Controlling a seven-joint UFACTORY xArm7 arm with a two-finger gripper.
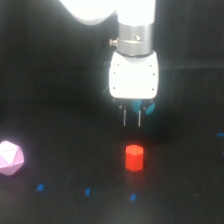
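A small red block with a hexagonal outline lies on the dark surface. Farther back in the picture is a teal ridged object, partly hidden behind the white gripper hand. My gripper points down, its two thin fingers apart with a gap between them and nothing visible in it. Its fingertips appear just above the red block in the picture, apart from it; their height over the surface is hard to judge.
A pink faceted ball rests at the left edge. Several small blue marks dot the dark table. Much of the surface around the red block is bare.
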